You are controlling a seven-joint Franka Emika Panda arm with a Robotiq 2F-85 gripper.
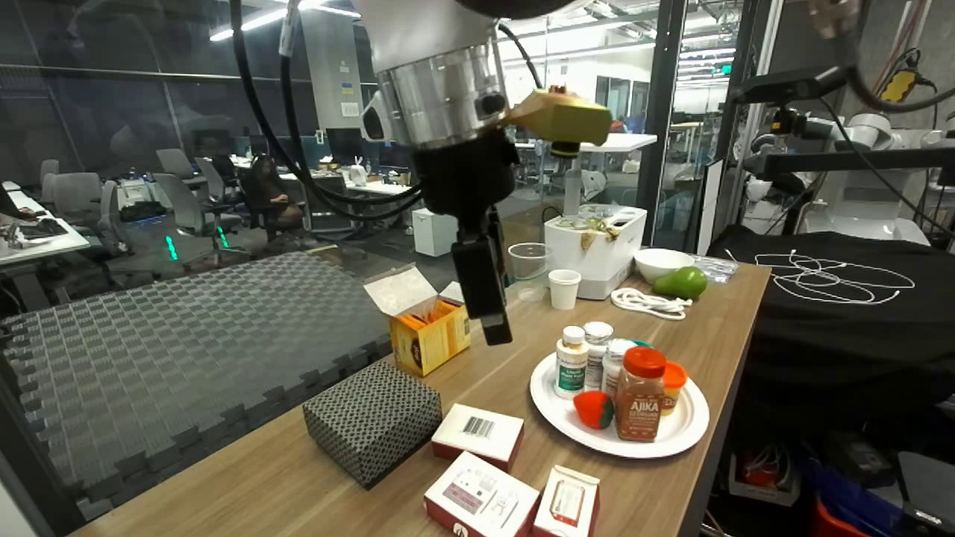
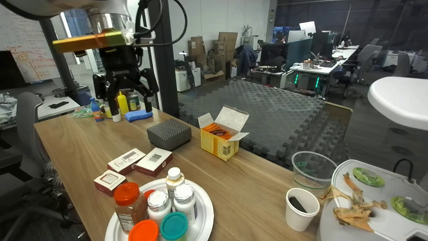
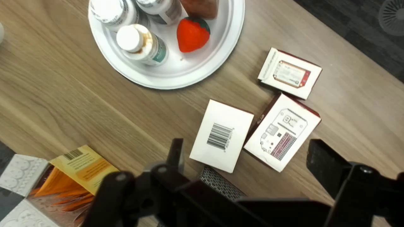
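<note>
My gripper stands open above the table, its two fingers wide apart and nothing held between them. In the wrist view, a white box with a barcode (image 3: 223, 136) and a white box with a board drawing (image 3: 283, 132) lie below the gap. A smaller red-and-white box (image 3: 290, 73) is beside them. The patterned black box (image 3: 221, 183) is mostly hidden behind the gripper. From exterior view 1, the gripper (image 1: 495, 330) hangs well clear of the tabletop; exterior view 2 shows both fingers (image 2: 150, 86) pointing down.
A white plate (image 1: 556, 419) carries several bottles, the ajika jar (image 1: 641, 398) and a toy strawberry (image 1: 593, 409). An open yellow box (image 1: 431, 340) sits near the table edge. Farther off are a paper cup (image 1: 564, 289), a white cable (image 1: 651, 303) and a green pear (image 1: 682, 283).
</note>
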